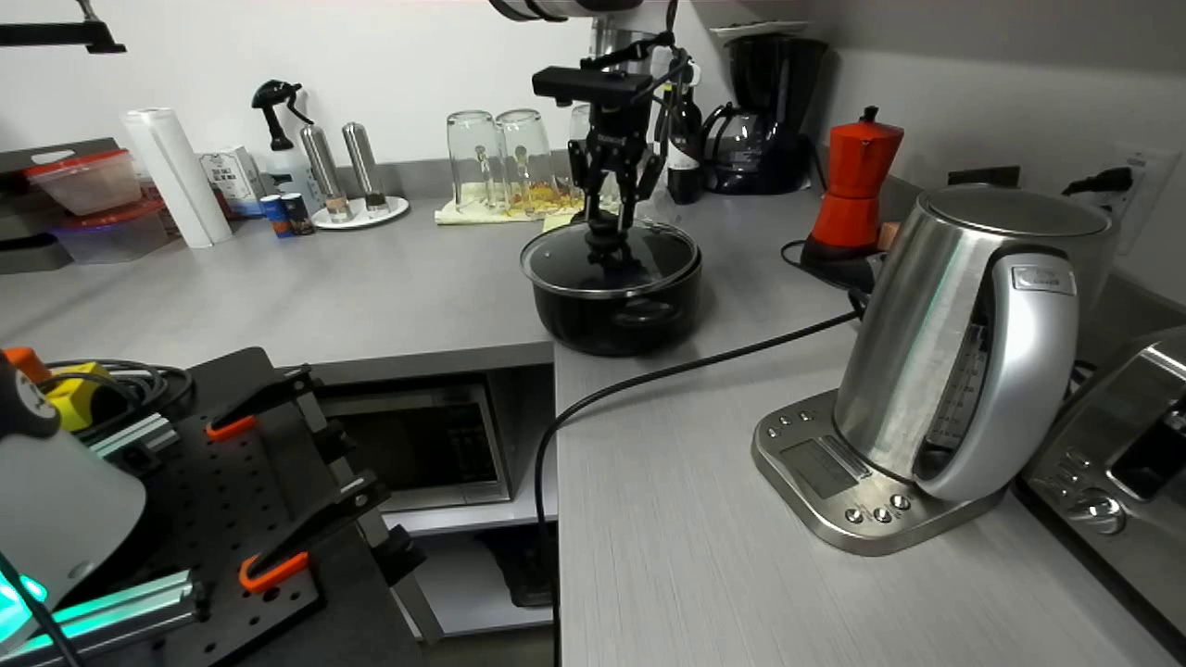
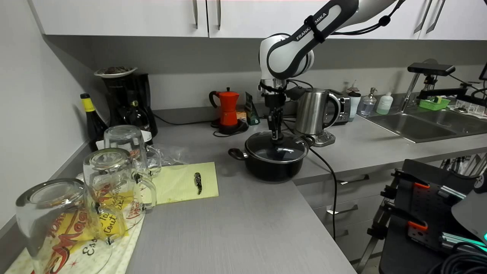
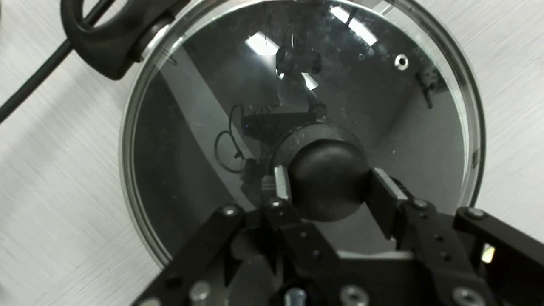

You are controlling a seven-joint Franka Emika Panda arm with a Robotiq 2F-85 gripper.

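A black pot (image 1: pixel 618 328) stands on the counter near its inner corner. Over its mouth is a glass lid (image 3: pixel 423 137) with a metal rim and a round black knob (image 3: pixel 329 176). My gripper is shut on that knob, one finger (image 3: pixel 281 182) on each side. From exterior view 1, the lid's left rim juts a little past the pot wall. Exterior view 2 shows the gripper (image 2: pixel 276 136) pointing straight down on the lid (image 2: pixel 260 148). Whether the lid still touches the pot all round cannot be told. The pot's inside looks dark through the glass.
A black cable (image 1: pixel 712 361) runs across the counter close by the pot. The steel kettle (image 1: pixel 923 333) and red moka pot (image 1: pixel 856 183) stand to one side. Glass mugs (image 2: pixel 109 178) and a yellow cloth (image 2: pixel 182 182) are on the other. Open counter (image 2: pixel 219 233) lies between.
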